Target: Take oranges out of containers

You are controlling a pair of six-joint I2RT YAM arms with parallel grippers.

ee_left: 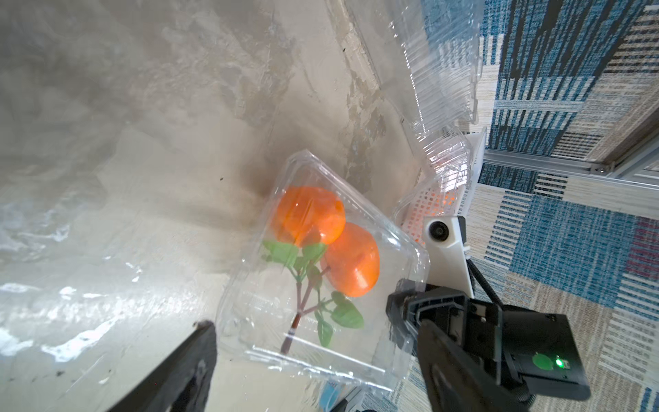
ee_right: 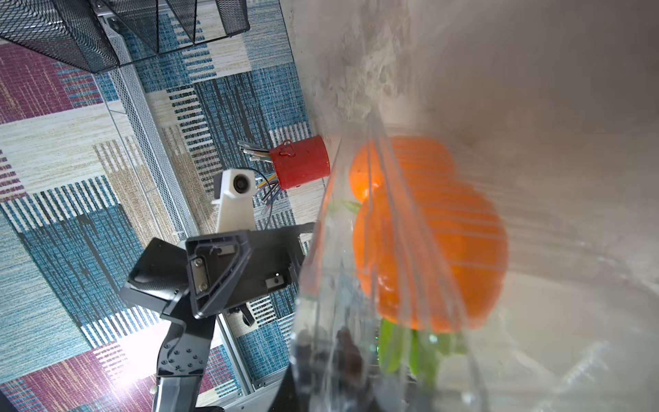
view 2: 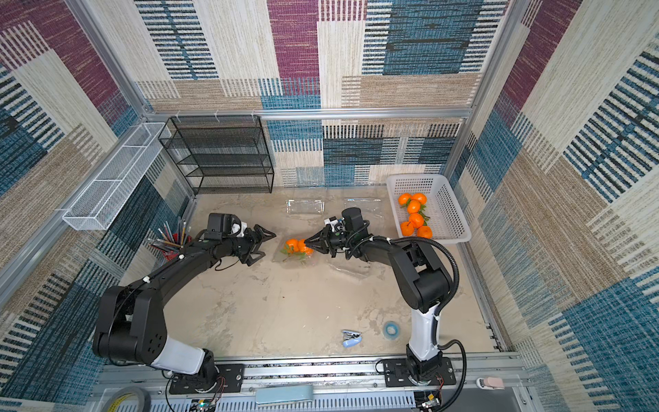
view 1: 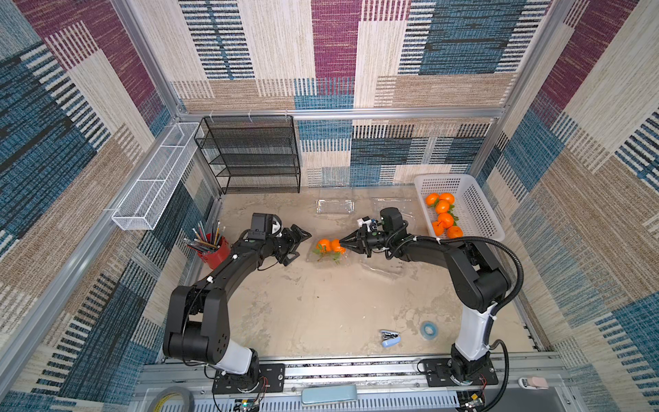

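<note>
A clear plastic box [ee_left: 261, 322] holding two oranges [ee_left: 353, 261] and a leafy sprig [ee_left: 297, 309] is mid-table. My right gripper [view 1: 344, 244] is shut on the box at its right side; its clear wall fills much of the right wrist view. My left gripper [view 1: 299, 244] stands open, left of the box and apart from it. More oranges [view 1: 442, 206] lie in the white basket at the back right.
Clear containers [view 1: 335, 206] lie at the back and right of centre. A red pen cup [ee_right: 302, 161] stands left, below a wire rack [view 1: 247, 154]. A stapler [view 1: 390, 338] and tape roll [view 1: 428, 330] lie near the front.
</note>
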